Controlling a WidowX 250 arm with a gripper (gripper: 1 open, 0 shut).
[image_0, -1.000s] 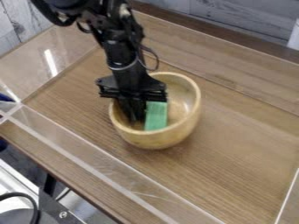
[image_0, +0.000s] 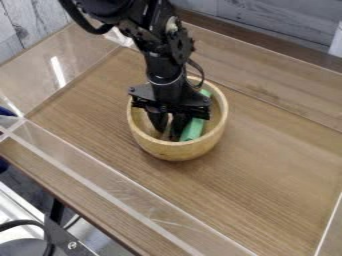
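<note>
A light tan bowl (image_0: 179, 150) sits on the wooden table in the middle of the camera view, with a green object (image_0: 194, 129) inside along its right side. My black gripper (image_0: 168, 124) reaches down from the top into the bowl, beside the green object. The fingertips are mostly in shadow and dark against the bowl's interior, so whether anything is between them is hidden.
The wooden table (image_0: 261, 180) is clear around the bowl. Its edge runs along the left, with cables at the lower left. A white surface stands at the upper right.
The gripper has moved to the right and now covers more of the bowl's middle. The bowl appears slightly smaller in view, its green object partly hidden behind the gripper.
</note>
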